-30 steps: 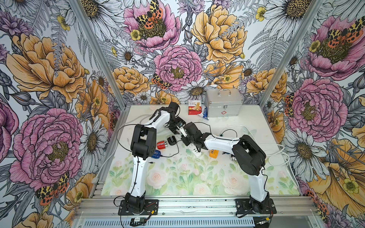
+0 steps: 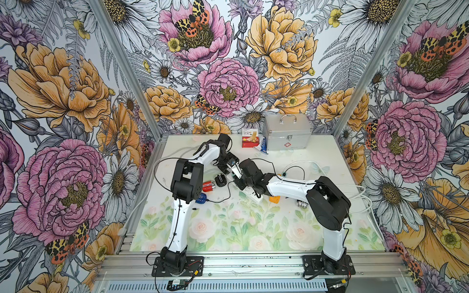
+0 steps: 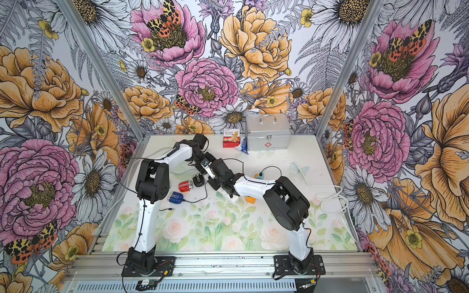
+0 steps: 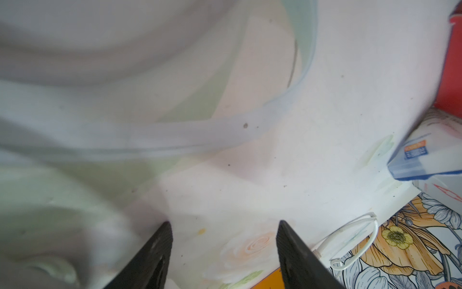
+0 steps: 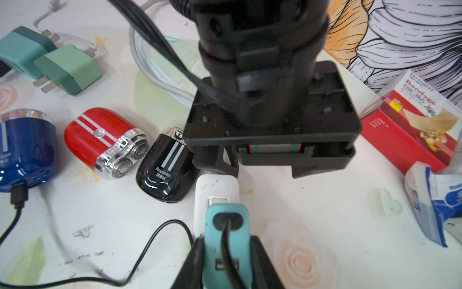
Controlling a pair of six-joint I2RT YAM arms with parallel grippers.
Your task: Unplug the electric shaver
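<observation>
A teal charger plug [image 5: 227, 250] with a black cable sits between the fingers of my right gripper, which is shut on it. Beneath it in the right wrist view lies a white power strip [image 5: 216, 185]; whether the plug still touches a socket cannot be told. My left gripper is part open, with only tabletop between its fingers. Its fingers [image 5: 220, 161] show beyond the strip's far end in the right wrist view. Left of the strip are a black shaver [image 5: 168, 166], a red shaver [image 5: 103, 139] and a blue shaver [image 5: 26, 149] with a cord plugged into it.
Two green adapters [image 5: 69, 69] lie at the far left. At the back stand a bandage box [image 2: 250, 137], a blue-white packet [image 2: 262, 145] and a metal case [image 2: 288, 132]. An orange plug [image 2: 274, 199] sits by the right arm. The front of the table is clear.
The right arm's elbow has shifted rightward and its forearm now covers more of the strip and orange plug. The left arm has moved only slightly.
</observation>
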